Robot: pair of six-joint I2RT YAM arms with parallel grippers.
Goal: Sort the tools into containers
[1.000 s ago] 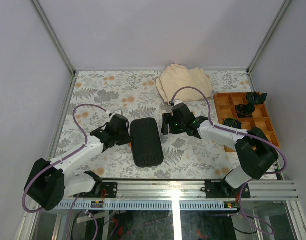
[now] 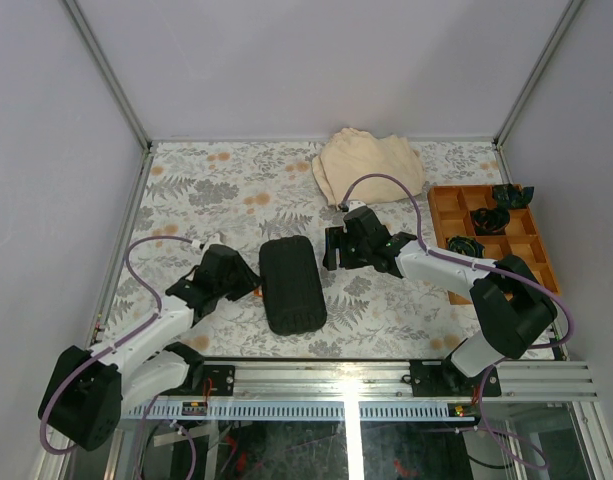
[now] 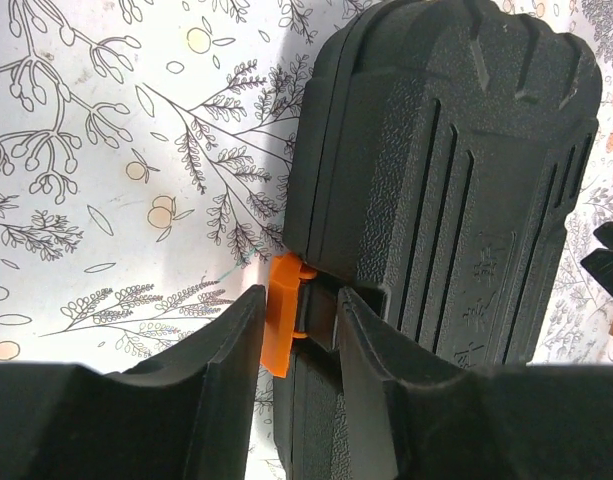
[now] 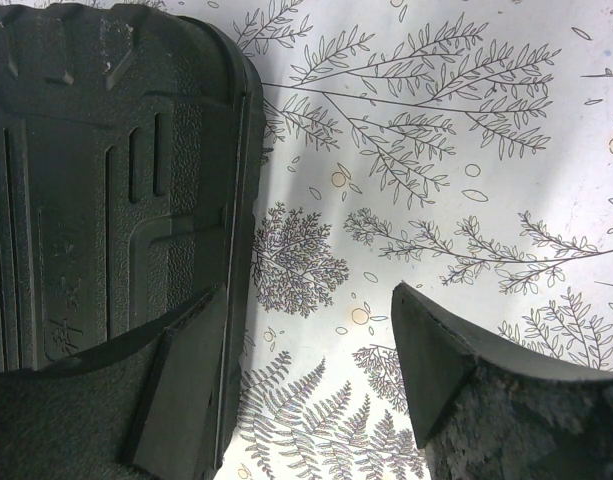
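A black ribbed tool case (image 2: 294,285) lies on the table between my two grippers, its lid looking closed. In the left wrist view, an orange latch (image 3: 281,315) sticks out from the near side of the case (image 3: 466,200). My left gripper is part open at this latch, one fingertip on either side of it; whether they touch it I cannot tell. My right gripper stands open to the right of the case (image 4: 96,230), only patterned cloth between its fingers. No loose tools show; the case's inside is hidden.
An orange compartment tray (image 2: 451,215) with several dark bundles (image 2: 489,220) stands at the right, partly behind the right arm. A beige cloth (image 2: 366,165) lies crumpled at the back. The floral surface (image 2: 206,190) at the back left is clear.
My left gripper has shifted slightly left and toward the near edge, its arm bending with it. The case and the right arm have not visibly moved.
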